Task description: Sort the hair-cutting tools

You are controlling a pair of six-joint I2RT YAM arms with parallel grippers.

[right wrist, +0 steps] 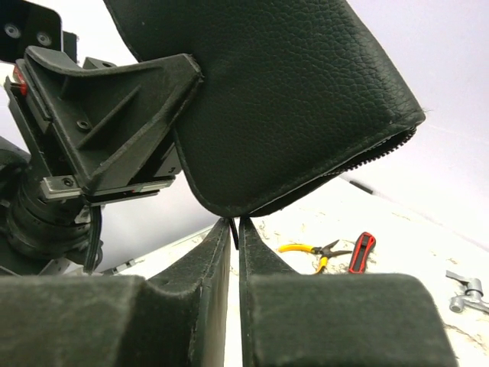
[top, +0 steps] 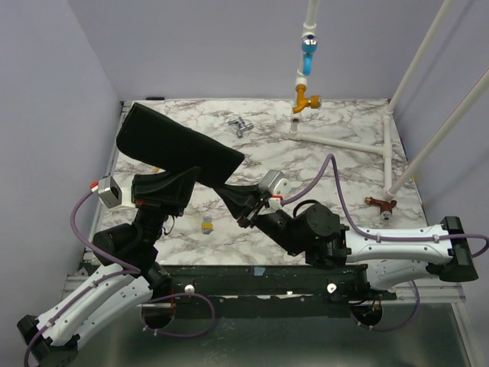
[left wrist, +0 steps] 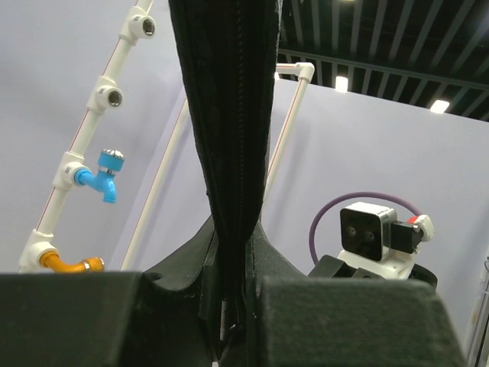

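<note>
A black leather-like case point(top: 176, 145) with a zipper along its edge is held up above the table, tilted. My left gripper point(top: 192, 174) is shut on it, and in the left wrist view the case point(left wrist: 233, 99) rises edge-on from between the fingers. At the case's lower right corner is my right gripper point(top: 217, 189). In the right wrist view its fingertips point(right wrist: 252, 237) are nearly together around a thin dark zipper tab point(right wrist: 234, 234) hanging below the case point(right wrist: 290, 107). A narrow gap still shows; whether they pinch the tab is unclear.
Yellow-handled pliers point(right wrist: 298, 248) and a red-and-black cutter point(right wrist: 362, 252) lie on the marble-patterned table point(top: 267, 218). A metal tap fitting point(top: 241, 126) sits farther back. White pipes point(top: 336, 143) with a blue tap point(top: 309, 53) and an orange tap point(top: 306, 100) stand at back right.
</note>
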